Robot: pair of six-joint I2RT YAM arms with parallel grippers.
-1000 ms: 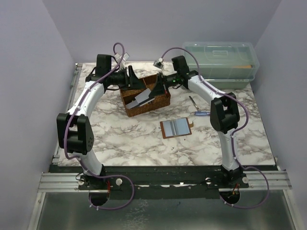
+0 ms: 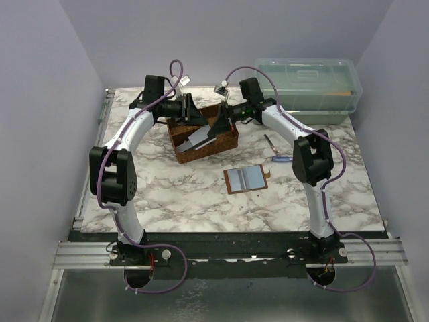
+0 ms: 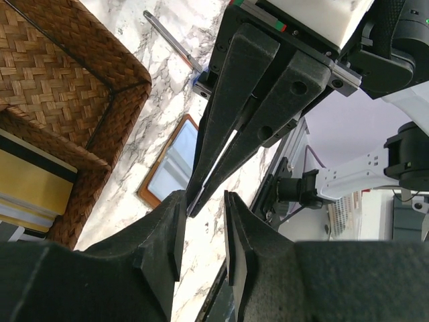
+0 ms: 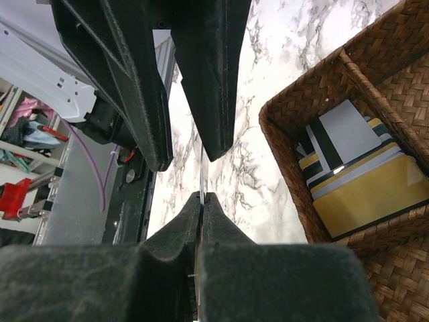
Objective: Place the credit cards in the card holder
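Observation:
Both grippers meet over the woven basket [image 2: 188, 151]. My right gripper is shut on a thin card, whose pale edge [image 4: 202, 168] shows upright between its fingers. My left gripper is part open, its fingertips close around that card's edge from either side. Cards in yellow, black and grey [image 4: 369, 188] lie in a basket compartment. The card holder [image 2: 245, 178], a brown-edged case with grey inside, lies open on the table to the front right.
A clear lidded bin [image 2: 308, 84] stands at the back right. A pen-like tool [image 2: 271, 144] and a blue object [image 2: 282, 159] lie right of the basket. The front of the marble table is otherwise clear.
My left gripper has moved rightward toward my right gripper and the card. The right arm stays almost still.

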